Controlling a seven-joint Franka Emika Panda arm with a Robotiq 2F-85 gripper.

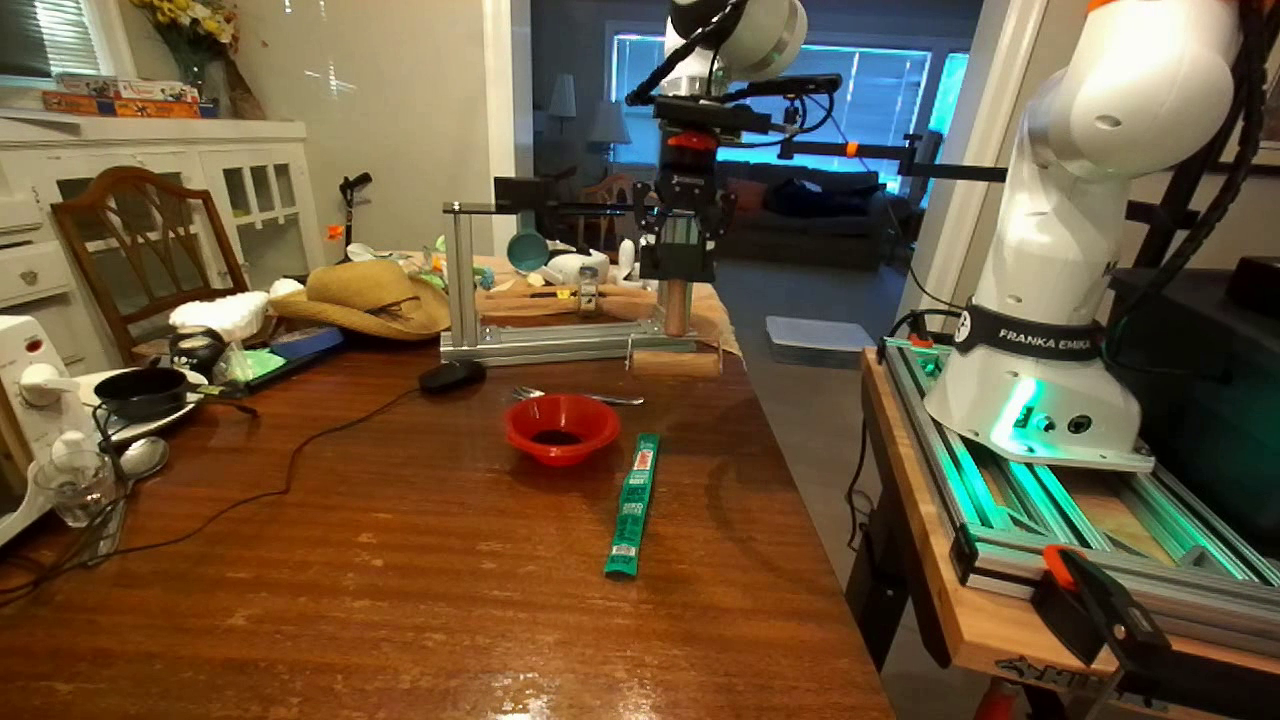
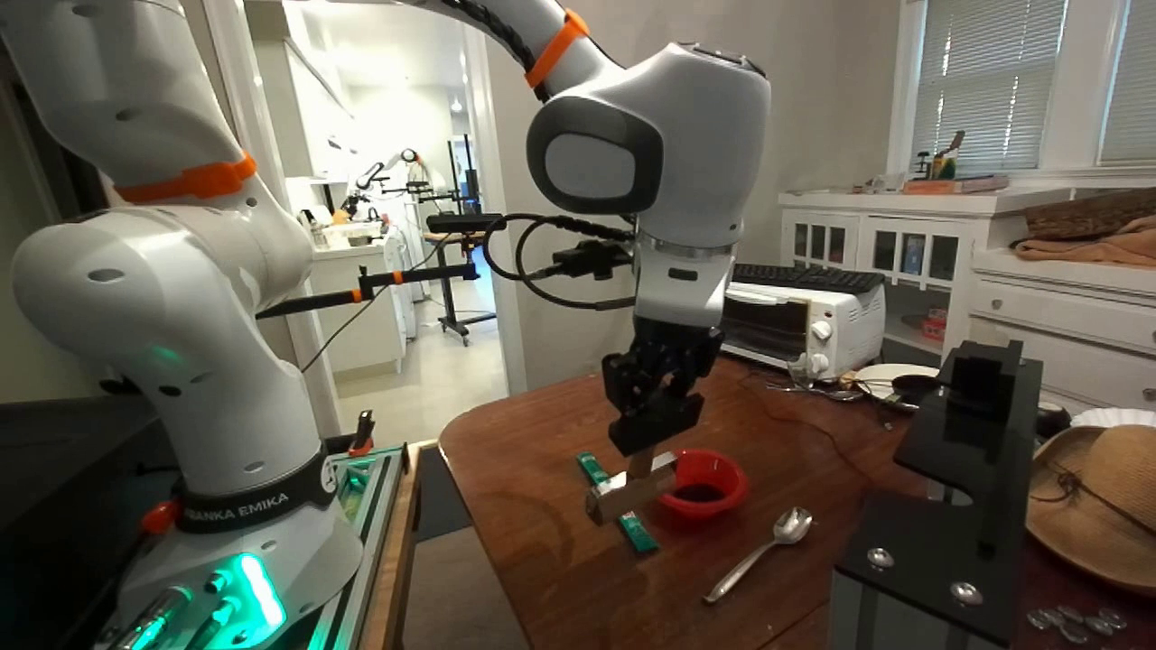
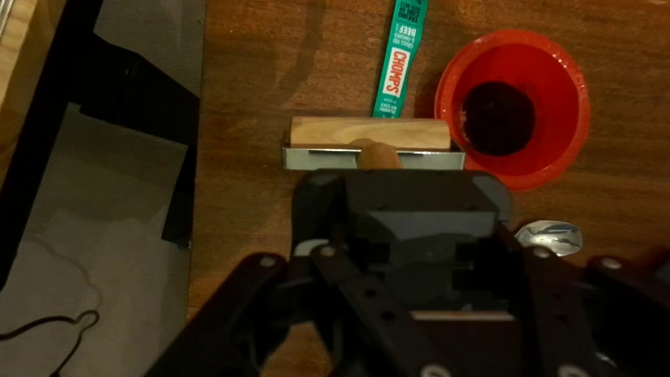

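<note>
A wooden roller tool (image 3: 370,132) with a metal frame is held by its handle in my gripper (image 2: 655,431), which is shut on it. In exterior view 1 the gripper (image 1: 678,258) is beyond the bowl, and the roller's wooden bar (image 1: 675,362) hangs below it, clear of the tabletop. A red bowl (image 1: 560,444) with a dark patch inside sits on the table. Beside it lies a green Chomps stick (image 3: 394,69), its near end hidden behind the roller in the wrist view. The fingertips' grip on the handle is mostly hidden there.
A metal spoon (image 2: 759,558) lies near the bowl. Beyond it stands a metal-rail frame (image 1: 564,342) with a black top, and a straw hat (image 1: 360,300) is farther left. A thin cable (image 1: 288,474) crosses the left of the table. The table's near part is open.
</note>
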